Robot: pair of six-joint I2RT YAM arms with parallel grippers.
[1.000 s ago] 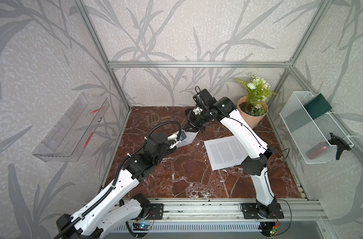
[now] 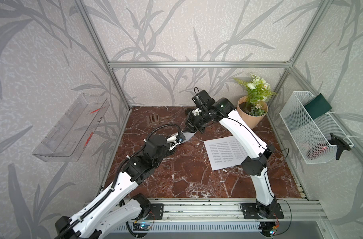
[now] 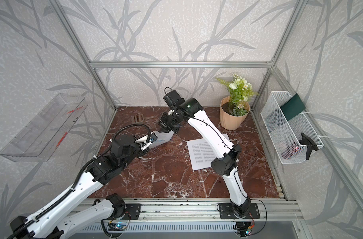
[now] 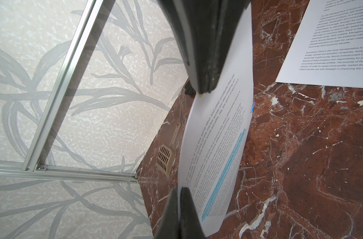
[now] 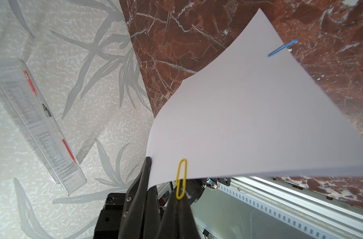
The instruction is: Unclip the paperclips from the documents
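My left gripper is shut on the edge of a white printed document point(image 4: 219, 143), which hangs curved above the table. From the right wrist view, the document's blank back point(image 5: 237, 115) faces me. A yellow paperclip point(image 5: 182, 167) sits on its lower edge, with its loop jutting past the paper over the tips of my right gripper. That gripper is shut; whether its tips touch the clip I cannot tell. A blue paperclip point(image 5: 283, 47) straddles another edge of the sheet. In the left wrist view, the right gripper's dark fingers point(image 4: 205, 51) hide most of the yellow clip.
Another printed sheet point(image 2: 226, 152) lies flat on the red marble table point(image 2: 185, 175), partly under my right arm. A potted plant point(image 2: 253, 107) stands at the back right. A clear bin point(image 2: 71, 127) and a white mesh basket point(image 2: 308, 127) hang on the side walls.
My right gripper closed at the document's lower edge but didn't catch the yellow paperclip. The held document shows less of itself beside the grippers in the top left view than a second ago. My right gripper has shifted very slightly; the left arm looks nearly still.
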